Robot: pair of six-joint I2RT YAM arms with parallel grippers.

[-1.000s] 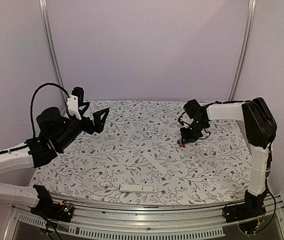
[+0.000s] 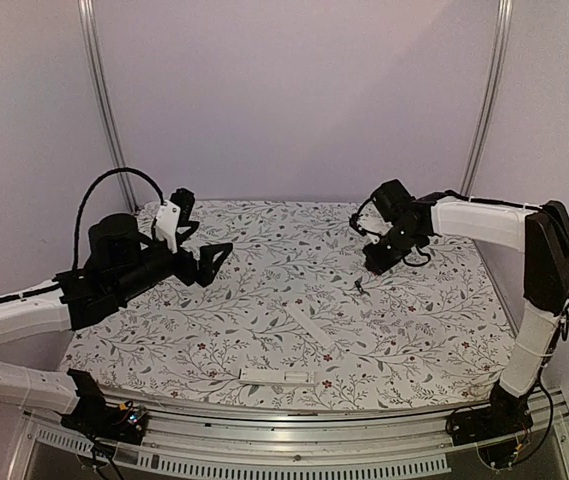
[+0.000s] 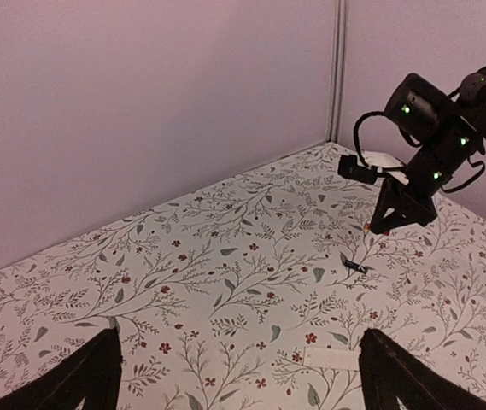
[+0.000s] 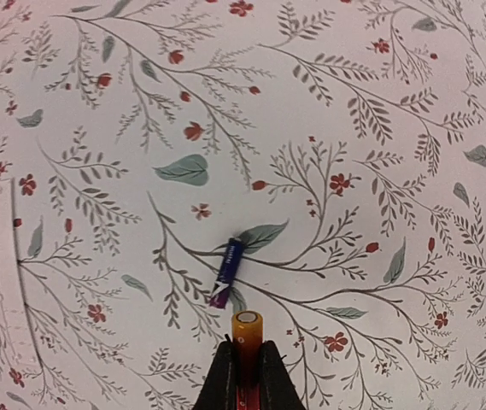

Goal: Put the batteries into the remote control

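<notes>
An orange-and-red battery (image 4: pixel 247 329) is pinched upright in the picture between the fingers of my right gripper, which is shut on it and raised off the cloth. On the cloth below lies a dark blue and purple battery (image 4: pixel 227 269), apart from the gripper. My left gripper (image 2: pixel 204 247) hangs over the left half of the table, open and empty. The white remote body (image 2: pixel 276 377) lies near the front edge. A long white strip, seemingly its cover (image 2: pixel 309 326), rests slantwise behind and right of it.
The table's floral cloth (image 2: pixel 264 260) is bare at the back between the two arms. A metal rail (image 2: pixel 294 430) runs along the front edge, and pale walls (image 2: pixel 294 100) close off the back and sides.
My right gripper has closed on the orange battery and lifted it away from the blue one, which stays on the cloth.
</notes>
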